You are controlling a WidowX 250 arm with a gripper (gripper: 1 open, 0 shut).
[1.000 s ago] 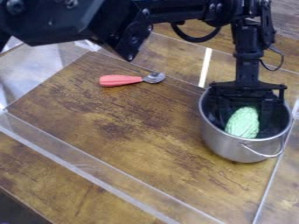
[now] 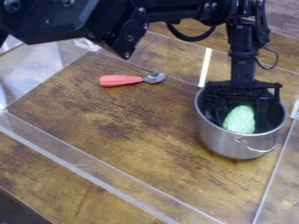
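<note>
A steel pot point(image 2: 228, 140) with a wire handle stands at the right of the camera view. Inside it lies a pale green, ribbed oblong object point(image 2: 239, 120). My gripper point(image 2: 239, 109) reaches down into the pot from above, around the green object's upper part. Its fingertips are mostly hidden by the pot and the dark interior, though it appears closed on that object.
A spoon with a pink handle point(image 2: 121, 80) lies at the back left on the wooden board point(image 2: 105, 131). Clear plastic edges frame the board. The middle and front left are free.
The gripper has shifted slightly to the left along with the pot, and the green object has moved slightly with it.
</note>
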